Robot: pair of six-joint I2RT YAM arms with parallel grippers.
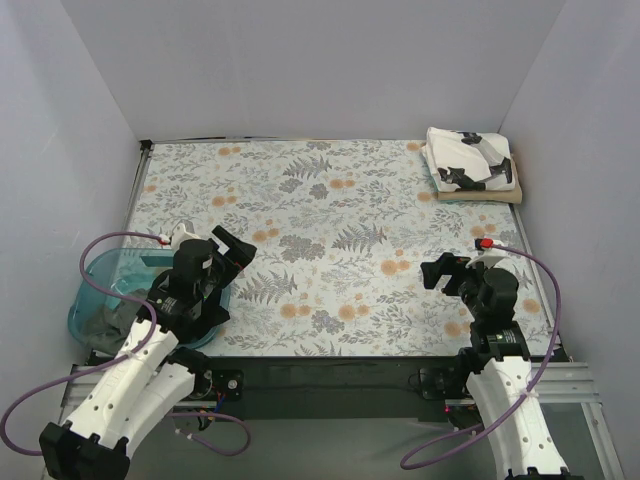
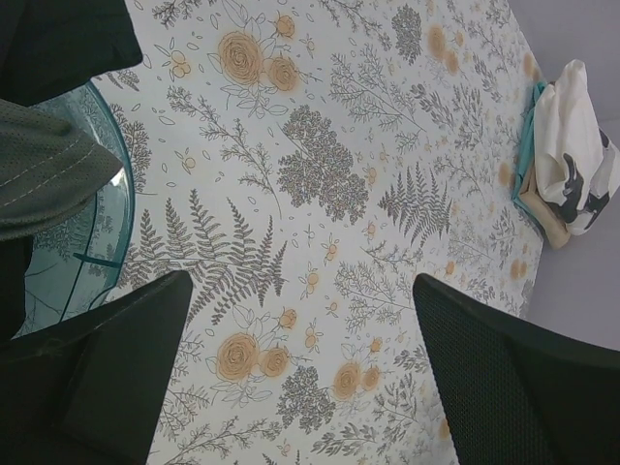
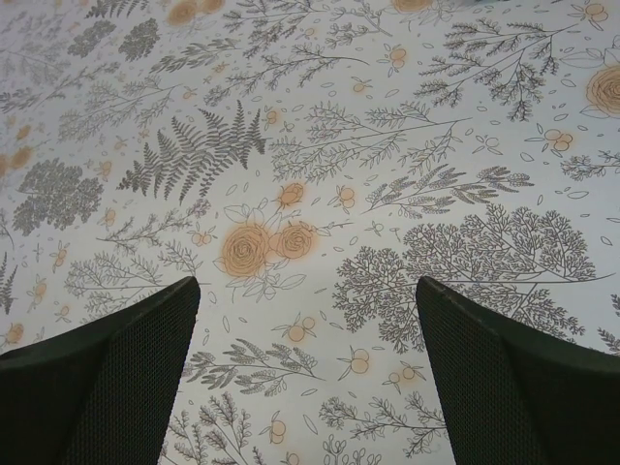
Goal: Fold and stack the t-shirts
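Observation:
A folded stack of shirts [image 1: 470, 155], white with black patches on top over tan and teal layers, lies at the table's back right; the left wrist view also shows it [image 2: 572, 145] at the right. A translucent blue bin [image 1: 85, 310] at the left holds dark and grey-green cloth [image 2: 48, 170], partly hidden by my left arm. My left gripper [image 1: 235, 247] hangs open at the bin's right edge, with nothing between its fingers. My right gripper [image 1: 440, 272] stands open over the right part of the table, only patterned tabletop between its fingers.
The middle of the floral tabletop [image 1: 330, 250] is clear. Walls [image 1: 330, 70] enclose the back and both sides. Purple cables [image 1: 545, 300] loop along both arms.

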